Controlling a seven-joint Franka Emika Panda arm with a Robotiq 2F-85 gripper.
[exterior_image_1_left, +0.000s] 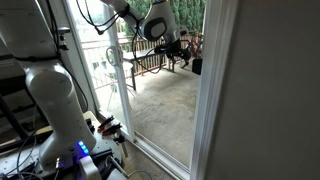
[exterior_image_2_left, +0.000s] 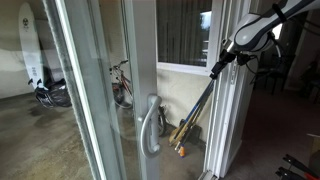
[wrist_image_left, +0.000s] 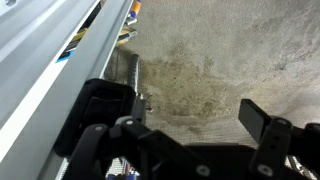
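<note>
My gripper is open in the wrist view, with bare concrete showing in the gap. One dark finger (wrist_image_left: 98, 108) is right beside a pale frame edge (wrist_image_left: 85, 78); whether they touch I cannot tell. The other finger (wrist_image_left: 256, 118) stands clear over the floor. In exterior view 1 the arm reaches high through the doorway, its gripper (exterior_image_1_left: 180, 56) near the white door post (exterior_image_1_left: 211, 85). Exterior view 2 has the gripper (exterior_image_2_left: 219, 68) beside the doorway's right side. A glass sliding door with a pale handle (exterior_image_2_left: 150, 127) stands in the foreground there.
Long-handled tools (exterior_image_2_left: 183, 132) lean below the window, near a small orange object (exterior_image_2_left: 182, 152). A bicycle (exterior_image_2_left: 123, 88) and a surfboard (exterior_image_2_left: 31, 47) stand farther off. The concrete floor (exterior_image_1_left: 163, 108) beyond the doorway is largely clear.
</note>
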